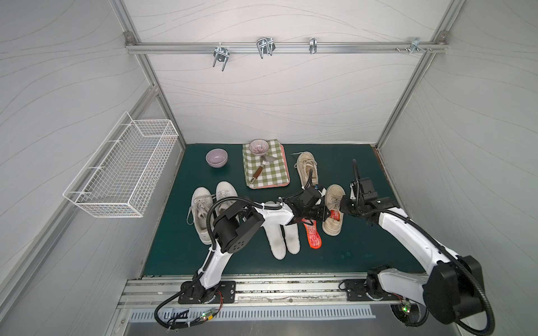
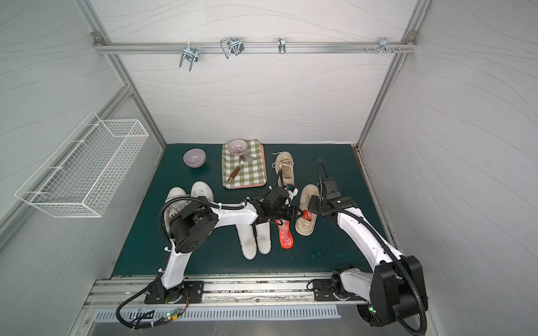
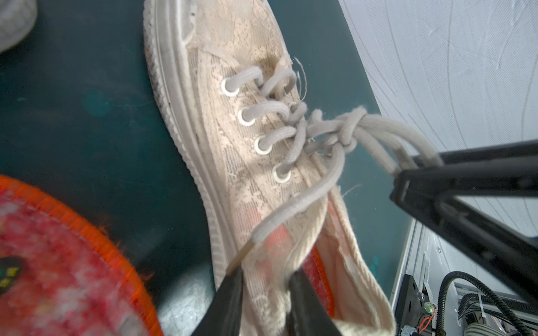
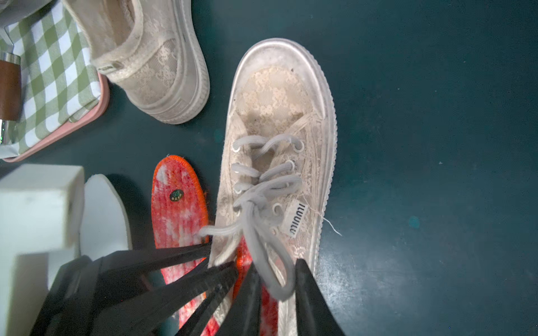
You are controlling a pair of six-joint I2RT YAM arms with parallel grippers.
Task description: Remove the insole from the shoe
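Observation:
A beige lace-up shoe (image 4: 274,106) lies sole down, toe away from me. Inside its opening shows a red insole (image 4: 270,313); part of it is hidden. My left gripper straddles the collar's side, fingers on either side of the fabric; whether they press on it I cannot tell. Above the opening, my right gripper has its fingers apart, a grey lace loop (image 4: 259,235) standing up between the tips. Left of the shoe lies another red insole (image 4: 176,204), flat on the table.
The other beige shoe (image 4: 151,61) stands behind, close to the left arm. White insoles (image 1: 274,240) lie left of the red one. White shoes (image 1: 201,215), a checkered cloth tray (image 1: 280,168) and a bowl (image 1: 216,158) are farther left. Table right of the shoe is clear.

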